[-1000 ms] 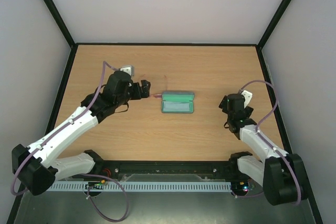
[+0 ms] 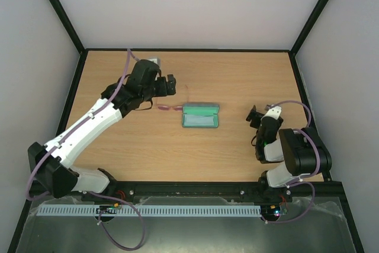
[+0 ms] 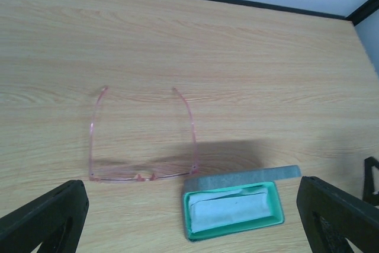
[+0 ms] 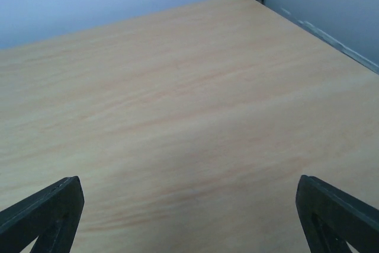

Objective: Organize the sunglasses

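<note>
Pink clear-framed sunglasses [image 3: 138,176] lie on the table with both temples unfolded and pointing toward the back wall. To their right, touching or nearly so, is a green case [image 2: 200,115], its lid raised and a pale cloth [image 3: 231,210] inside. Above the table, near the sunglasses, my left gripper [image 2: 172,85] is open and empty; its fingers [image 3: 53,217] frame the lower corners of the left wrist view. My right gripper [image 2: 250,117] stands open over the right side of the table, with only bare wood between its fingers.
Bare table [image 2: 237,75] stretches behind the case and between the two arms. Walls with a dark frame [image 2: 299,81] bound the table at the back and sides. The left arm [image 2: 95,128] reaches across the table's left part.
My left gripper has moved up and slightly right, uncovering more of the sunglasses. The right arm's elbow has drawn in while its gripper stays over nearly the same spot. Case and sunglasses have not moved.
</note>
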